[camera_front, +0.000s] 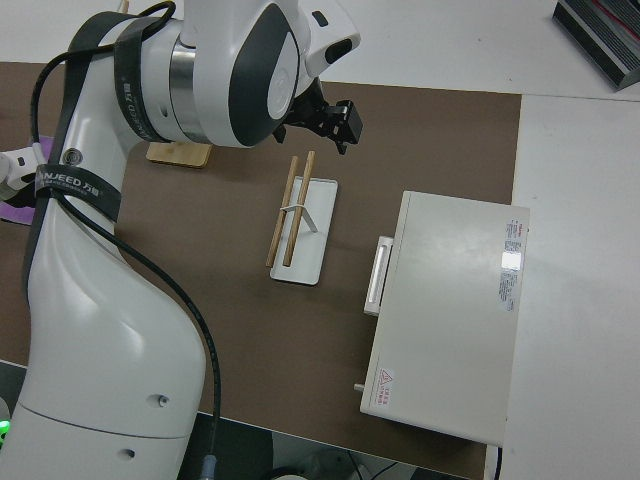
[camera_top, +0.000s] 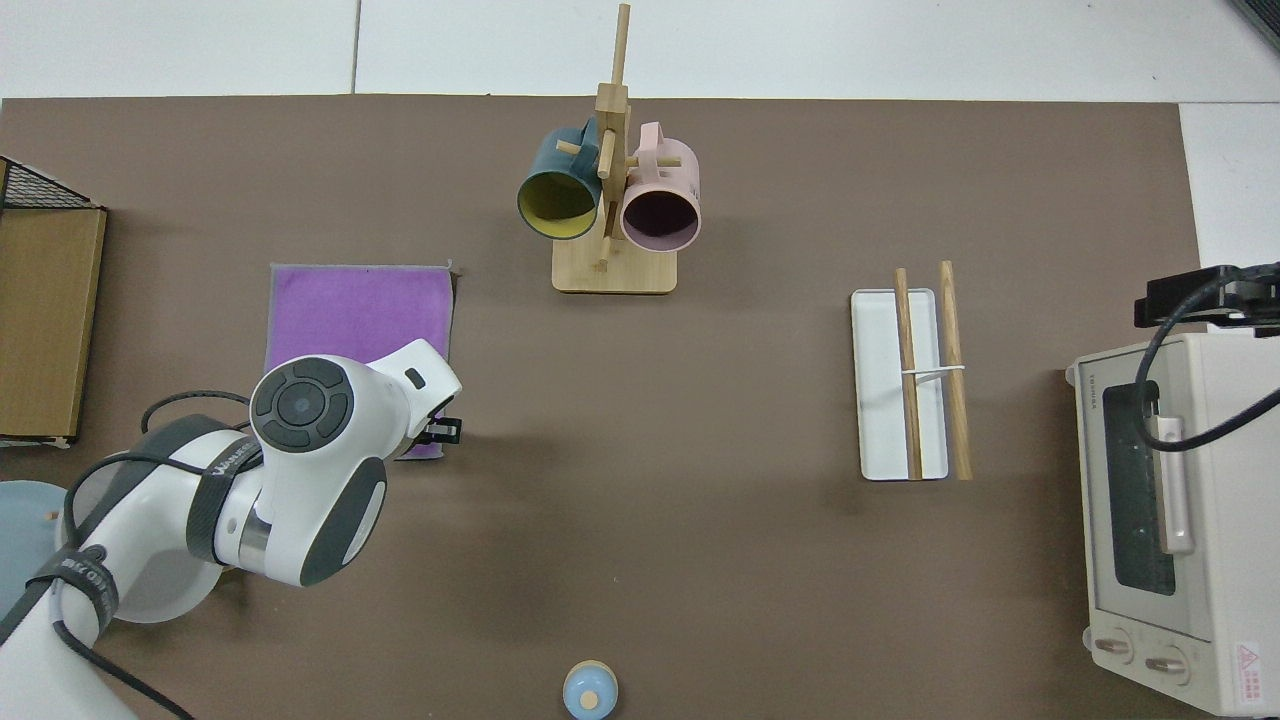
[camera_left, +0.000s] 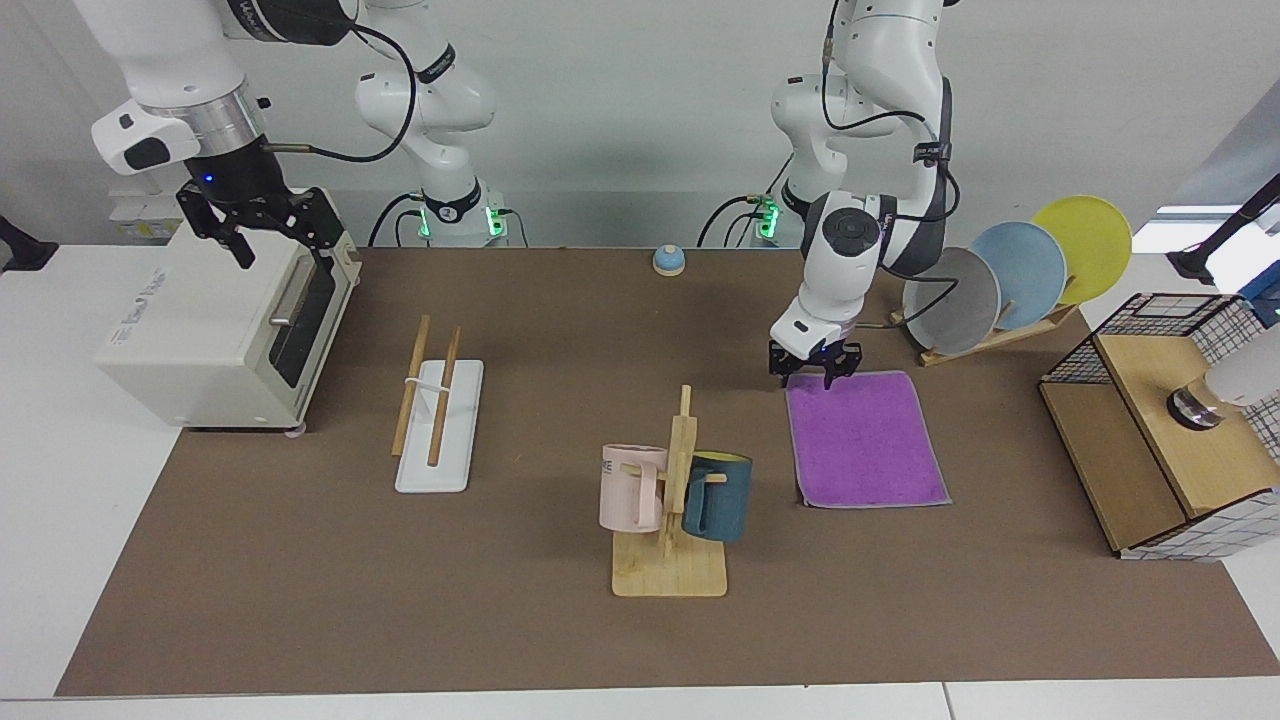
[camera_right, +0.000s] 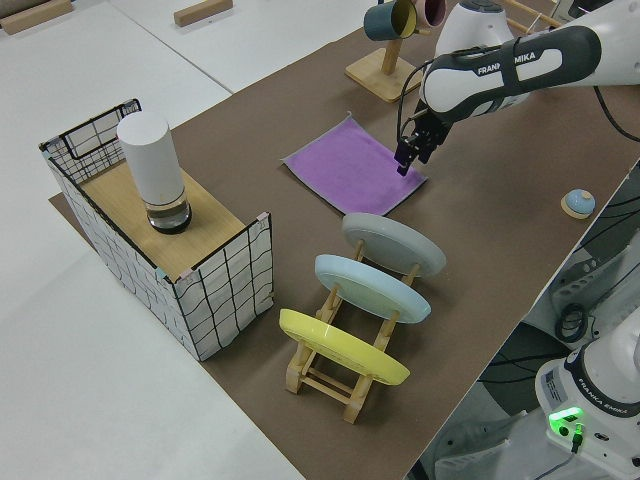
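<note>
My left gripper (camera_left: 813, 367) is low over the near edge of the purple cloth (camera_top: 360, 312), largely hidden under its white wrist housing; whether it is open or shut is unclear. My right gripper (camera_front: 330, 125) hangs at the white oven (camera_top: 1230, 504), above it in the left view, its fingers too small to read. A teal mug (camera_top: 558, 180) and a pink mug (camera_top: 660, 192) hang on a wooden tree. A white board with two wooden sticks (camera_top: 882, 384) lies right of centre.
A wire-sided wooden box (camera_right: 215, 220) holds a white cylinder. A rack with grey, blue and yellow plates (camera_right: 345, 345) stands near it. A small blue round object (camera_top: 589, 690) sits at the table edge. The middle of the brown mat is clear.
</note>
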